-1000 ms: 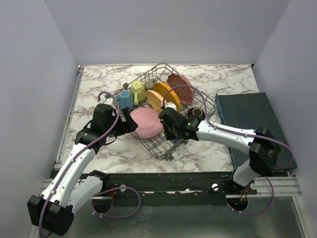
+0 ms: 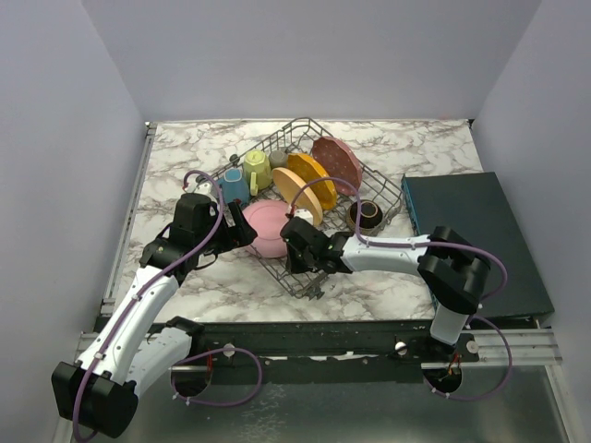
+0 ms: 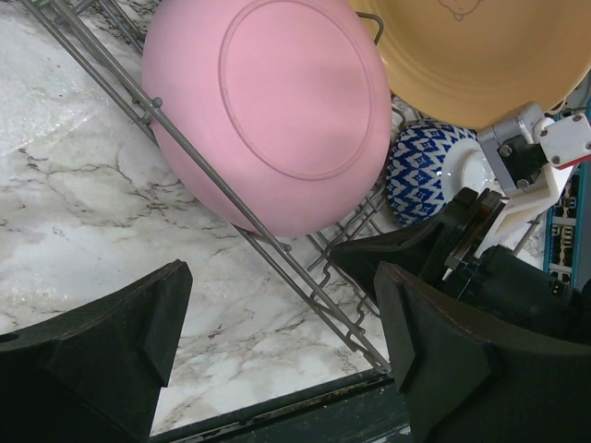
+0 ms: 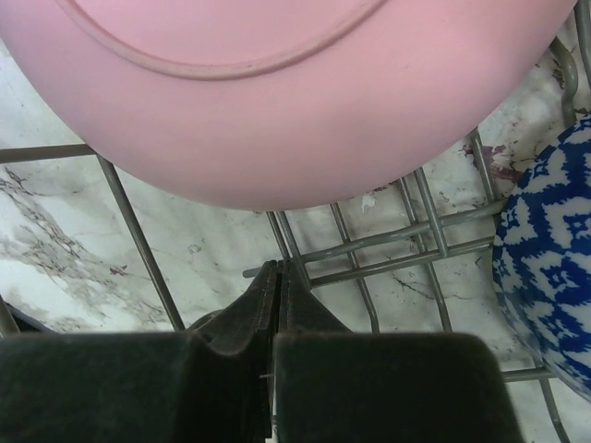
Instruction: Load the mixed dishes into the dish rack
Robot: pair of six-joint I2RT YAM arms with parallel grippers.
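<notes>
The wire dish rack point(image 2: 388, 185) holds blue point(image 2: 235, 185) and green point(image 2: 256, 168) mugs, orange point(image 2: 314, 177) and red point(image 2: 337, 159) plates, and a dark bowl point(image 2: 370, 214). A pink dish point(image 3: 263, 101) lies in its front left part, a blue-patterned bowl point(image 3: 416, 171) beside it. My left gripper point(image 2: 242, 231) is above the pink dish's left side, part open, nothing between its fingers. My right gripper is shut, empty, over the wires below the pink dish, left of the patterned bowl.
A dark flat panel point(image 2: 480, 231) occupies the right side. Bare marble counter point(image 2: 162, 157) surrounds the rack at left, front and back. Grey walls enclose the sides and back.
My right arm has moved left and toward the front, down beside the pink dish. The left arm stays where it was.
</notes>
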